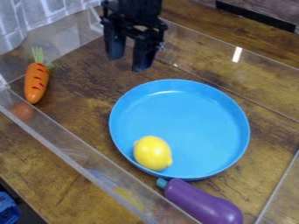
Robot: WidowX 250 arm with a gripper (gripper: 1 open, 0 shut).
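Note:
My black gripper (128, 48) hangs over the back middle of the table, above and behind a blue plate (193, 118); whether it is open or shut is unclear. A yellow lemon-like object (153, 153) rests on the plate's front left. An orange carrot (37, 83) with a green top lies at the left, and a purple eggplant (205, 203) lies in front of the plate.
Clear walls (70, 149) edge the wooden work area. Bare wood shows between the carrot and plate and to the plate's right. A blue object (6, 210) is partly visible at the bottom left corner.

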